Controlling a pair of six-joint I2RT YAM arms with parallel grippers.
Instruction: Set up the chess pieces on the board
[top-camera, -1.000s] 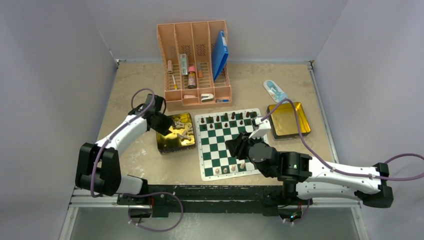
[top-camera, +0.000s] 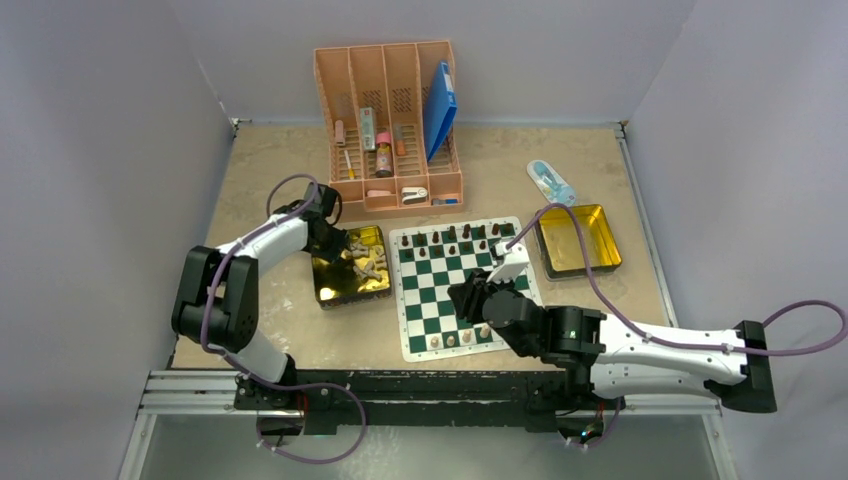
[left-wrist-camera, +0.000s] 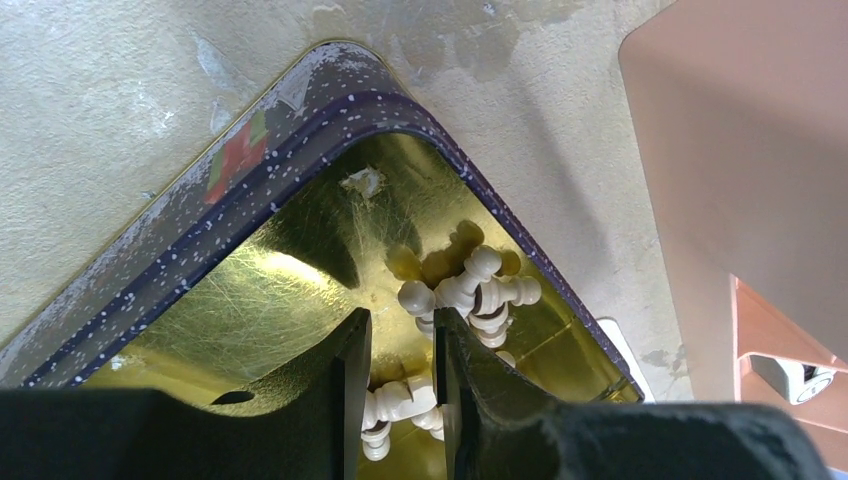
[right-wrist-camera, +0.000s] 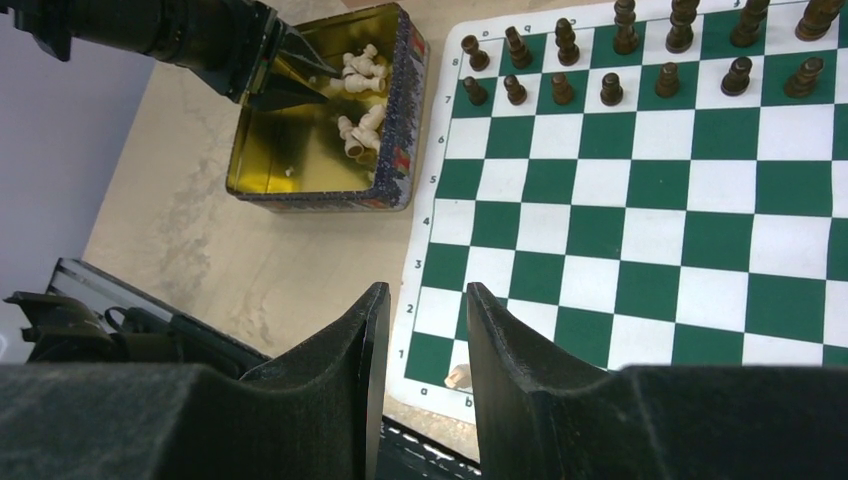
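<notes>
White chess pieces (left-wrist-camera: 455, 295) lie jumbled in the gold-lined tin (top-camera: 340, 290) left of the chessboard (right-wrist-camera: 590, 230). My left gripper is over the tin, fingers part open among the pieces, none clearly held. My right gripper hangs over the board's near part, fingers part open, nothing seen between them above the board. Dark pieces (right-wrist-camera: 735, 75) stand upright in two rows at the board's far side. A few white pieces (top-camera: 434, 342) stand along the near edge.
A pink organiser (top-camera: 388, 190) with stationery and a blue folder stands behind the tin. An empty gold tray (top-camera: 590, 240) and a pale blue packet (top-camera: 550, 180) are at the right. Bare table lies left of the tin.
My left arm has shifted, its gripper now lower and further back over the tin. The right arm has moved slightly.
</notes>
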